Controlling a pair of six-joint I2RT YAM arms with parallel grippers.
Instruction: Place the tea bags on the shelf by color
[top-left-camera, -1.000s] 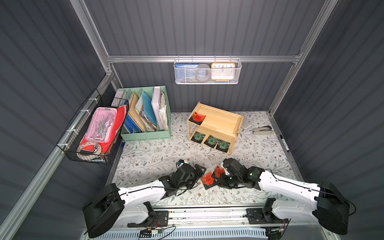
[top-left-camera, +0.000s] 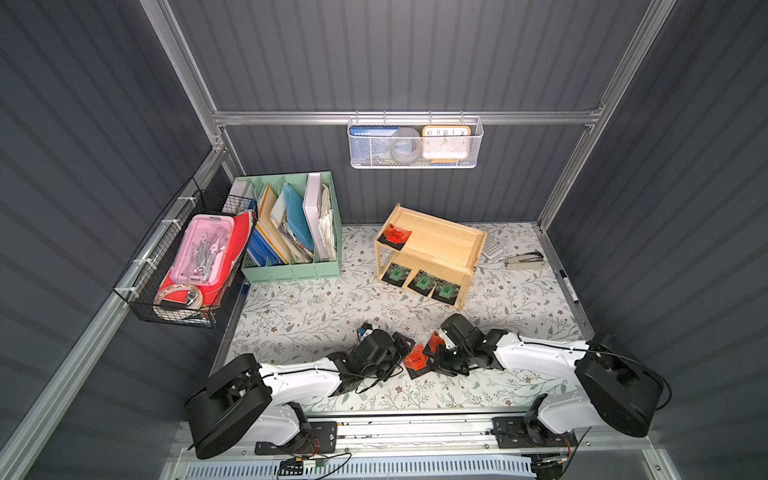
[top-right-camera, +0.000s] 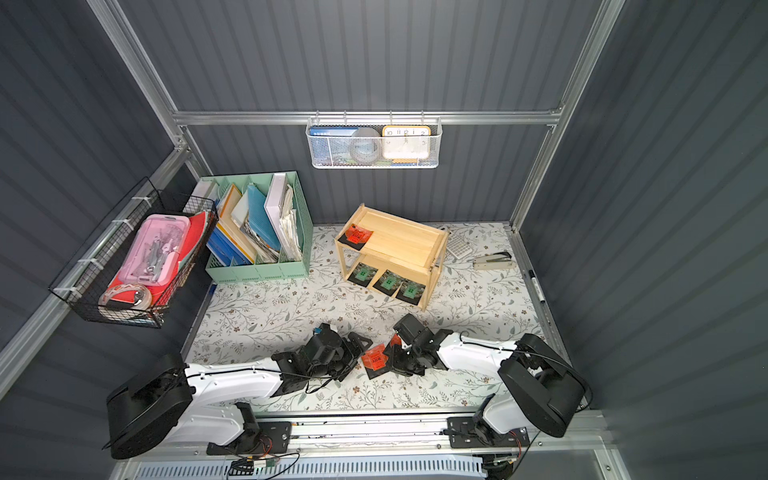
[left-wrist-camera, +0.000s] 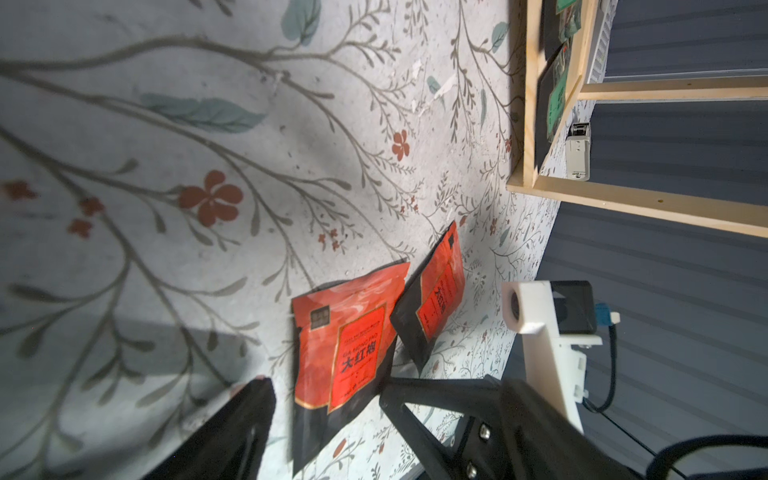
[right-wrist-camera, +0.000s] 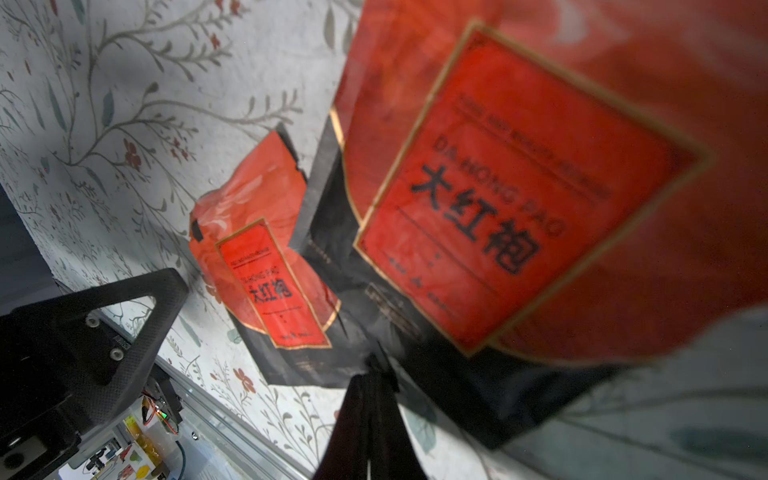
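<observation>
Two red-and-black tea bags lie against each other on the flowered tabletop: a left one (left-wrist-camera: 352, 352) and a farther right one (right-wrist-camera: 520, 184). My left gripper is open, its fingers spread on either side of the left bag and nothing clamped. My right gripper is shut, fingertips at the black ends where the bags meet; whether a thin edge is pinched is unclear. On the wooden shelf (top-left-camera: 440, 233), one red bag (top-left-camera: 394, 234) sits at the left of the upper level. Green bags (top-left-camera: 422, 282) fill a row of three on the lower level.
A green file holder (top-left-camera: 288, 272) stands at the back left beside a black wire basket (top-left-camera: 172, 316). A beige stapler-like tool (top-left-camera: 524, 261) lies right of the shelf. Both arms crowd the front; open tabletop separates them from the shelf.
The left gripper has edged right toward the bags. The right forearm and elbow have swung left, and the right gripper has shifted slightly left, hiding more of the farther bag.
</observation>
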